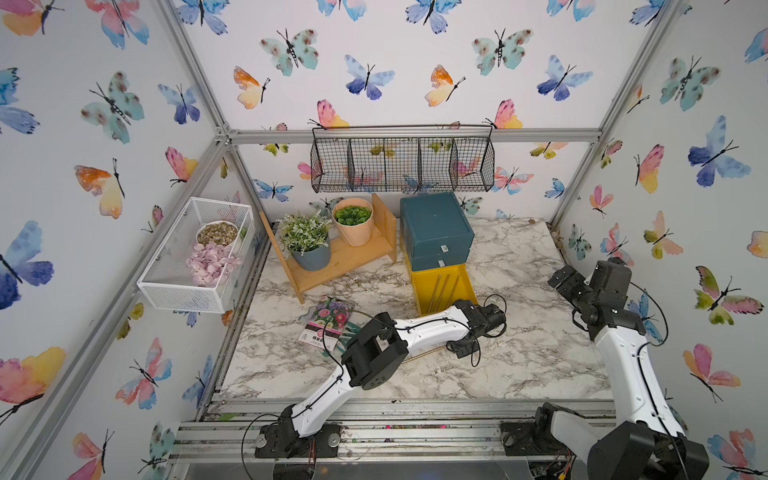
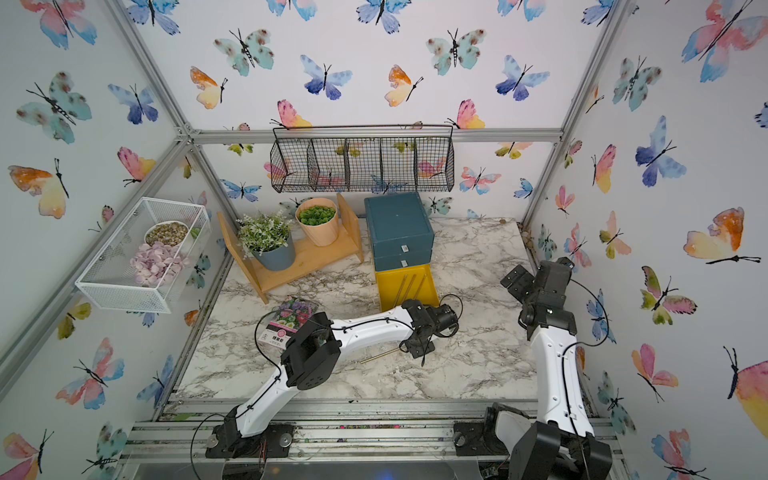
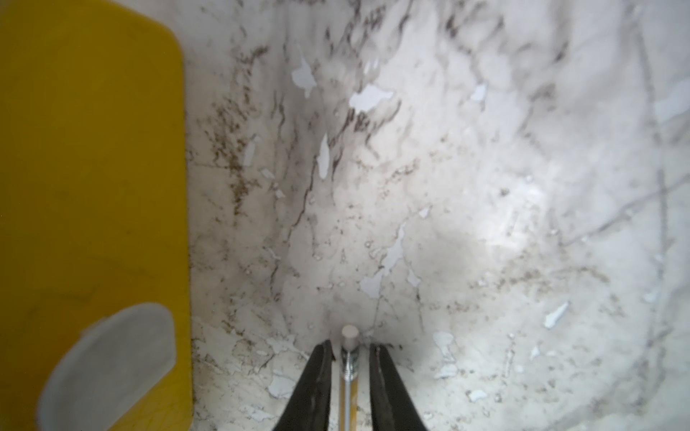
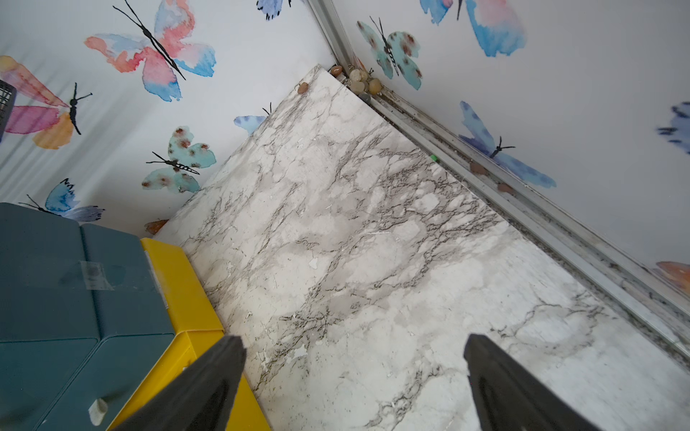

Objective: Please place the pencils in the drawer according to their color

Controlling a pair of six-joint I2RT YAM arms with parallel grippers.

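Observation:
A yellow drawer [image 1: 444,280] stands pulled out below the blue two-tier drawer unit [image 1: 436,224], with several pencils lying inside. My left gripper is low over the table just beside the drawer's front, open, its black fingertips on either side of the metal end of a yellow pencil [image 3: 348,395]. More of that pencil lies on the marble under my left arm [image 2: 377,357]. My right gripper [image 1: 560,284] hovers over the right side of the table, open, with nothing between its fingers.
A wooden shelf [image 1: 336,268] with two plants stands back left. Magazines [image 1: 324,324] lie at the left. A wire basket [image 1: 400,164] and a white basket [image 1: 192,248] hang on the walls. The table's right half is clear.

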